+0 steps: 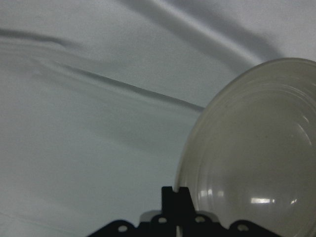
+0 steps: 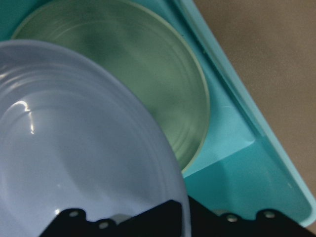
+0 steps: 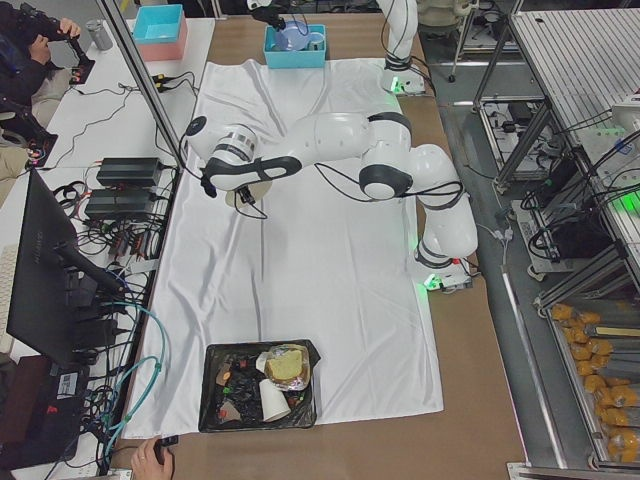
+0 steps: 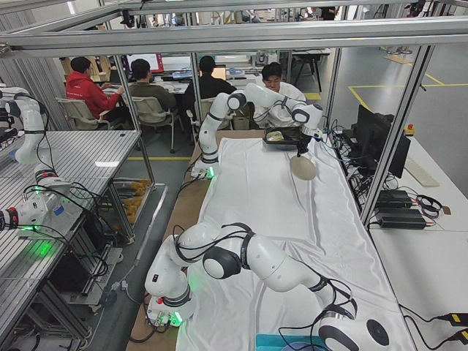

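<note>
A cream plate (image 4: 303, 167) hangs over the white cloth; my left gripper is shut on its rim in the left wrist view and partly hidden by the arm in the camera left view. In the right wrist view, a blue plate (image 2: 84, 143) is gripped at its rim by my right gripper, above a teal bin (image 2: 274, 187) that holds a green plate (image 2: 168, 79). The blue plate also shows at the bin in the camera left view (image 3: 291, 36).
A black tray (image 3: 215, 410) with food scraps, a white cup and a sandwich-like item sits at one end of the cloth (image 3: 340, 280). The middle of the cloth is clear. A monitor and cables line the side table.
</note>
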